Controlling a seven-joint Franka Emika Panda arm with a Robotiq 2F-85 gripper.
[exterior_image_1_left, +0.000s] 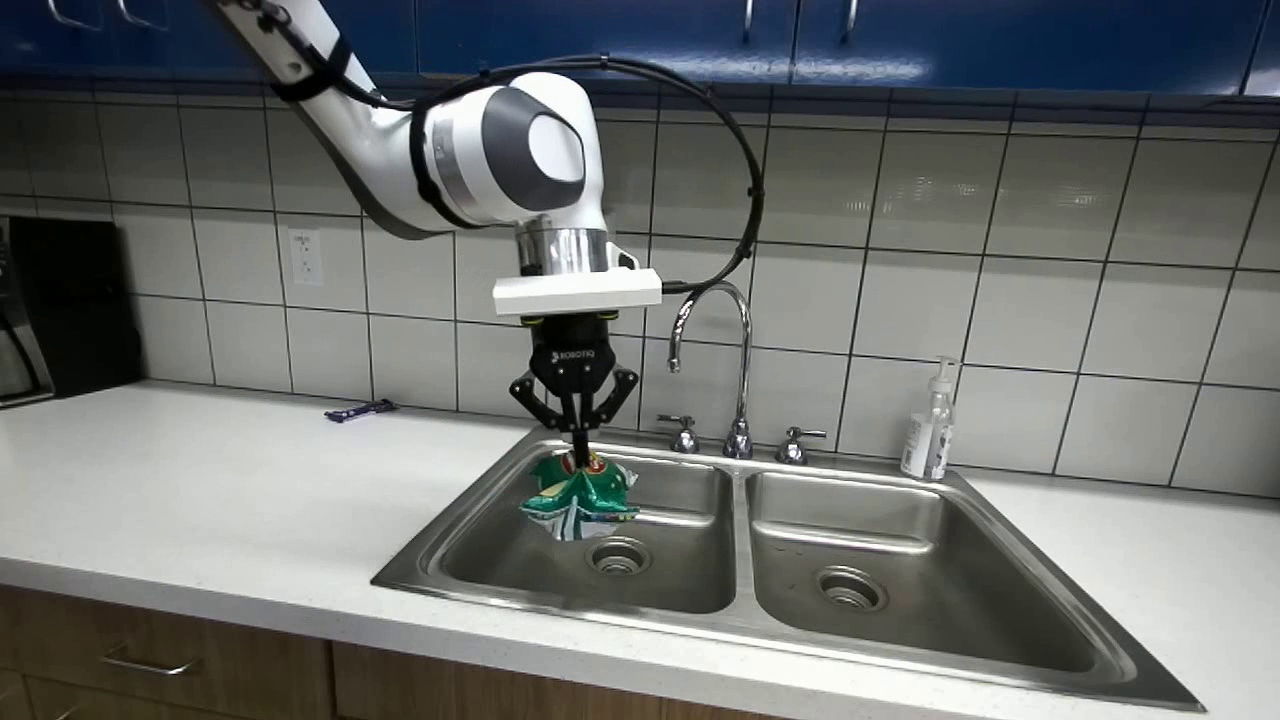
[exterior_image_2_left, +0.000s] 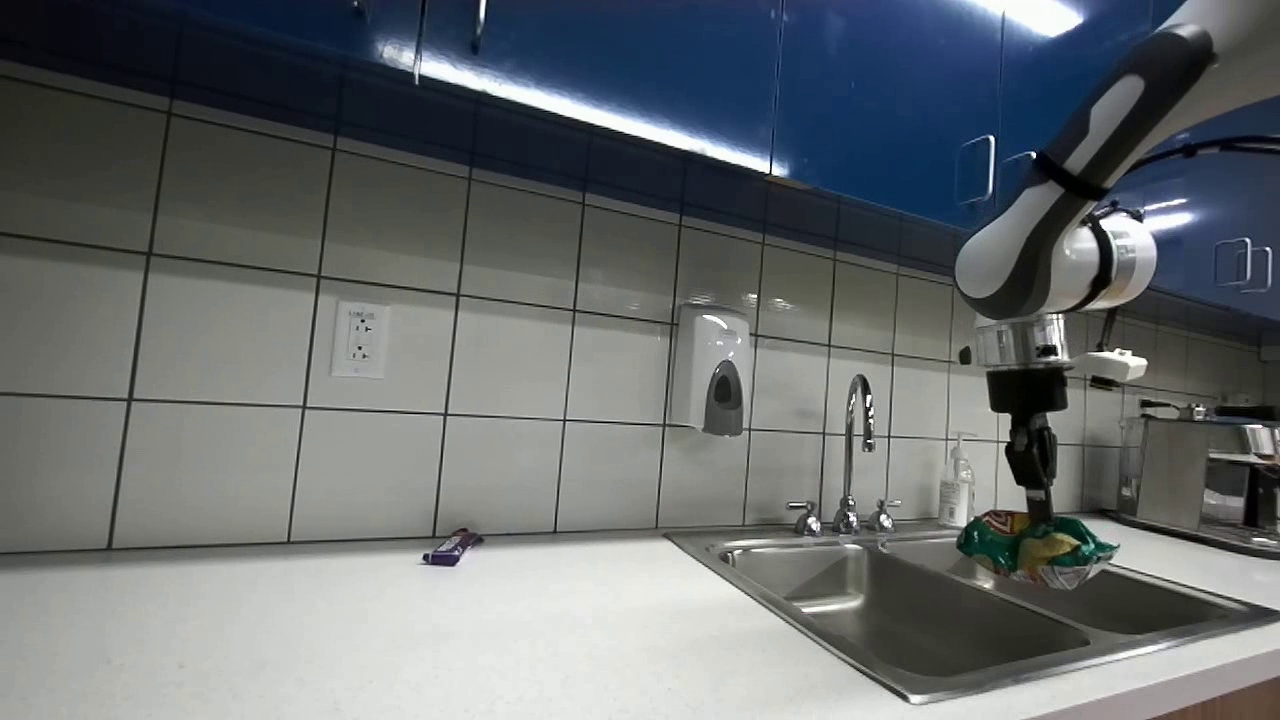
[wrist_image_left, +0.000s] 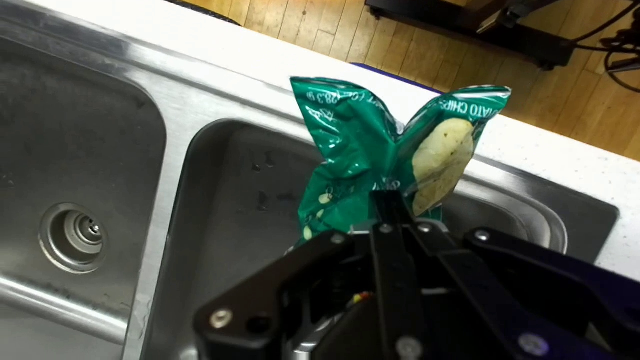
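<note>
A green potato chip bag (exterior_image_1_left: 581, 496) hangs over the left basin of the sink (exterior_image_1_left: 740, 564), pinched at its middle. My gripper (exterior_image_1_left: 581, 454) is shut on the bag, its fingers pressed together with a thin fold of the wrapper between them. From the wrist, the bag (wrist_image_left: 351, 162) spreads out on both sides of the fingertips, its near part hidden by the fingers. In the second exterior view the same bag (exterior_image_2_left: 1008, 542) hangs below the gripper (exterior_image_2_left: 1039, 516), in front of the sink's basins.
On the counter to the left lies a purple wrapped bar (exterior_image_1_left: 360, 410). The faucet (exterior_image_1_left: 738, 372) rises close behind the gripper, and a soap bottle (exterior_image_1_left: 931, 422) stands at the back right. Much of the left counter (exterior_image_1_left: 216, 492) is clear.
</note>
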